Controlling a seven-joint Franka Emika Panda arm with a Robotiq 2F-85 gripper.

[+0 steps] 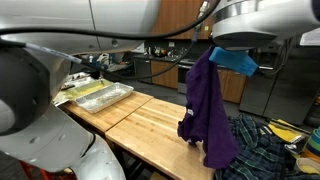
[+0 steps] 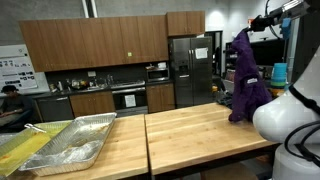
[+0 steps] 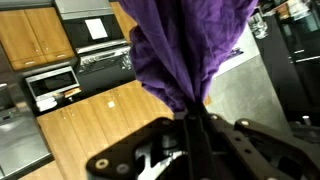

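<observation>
A purple cloth [image 1: 207, 110] hangs in a long narrow drape in exterior view 1, its lower end in front of the table's right part. In exterior view 2 the same cloth [image 2: 248, 85] hangs at the far right, above the table's end. My gripper is shut on the cloth, which fills the top middle of the wrist view and narrows to the fingertips. High above the table, the gripper [image 2: 244, 36] is small in exterior view 2. Whether the cloth's lower end touches the table cannot be told.
A wooden table [image 2: 190, 130] is mostly bare. Foil trays [image 2: 75, 145] stand at its left end in exterior view 2. A dark checked cloth [image 1: 255, 145] lies to the right of the purple one, with bowls and other items [image 1: 305, 145] beyond it.
</observation>
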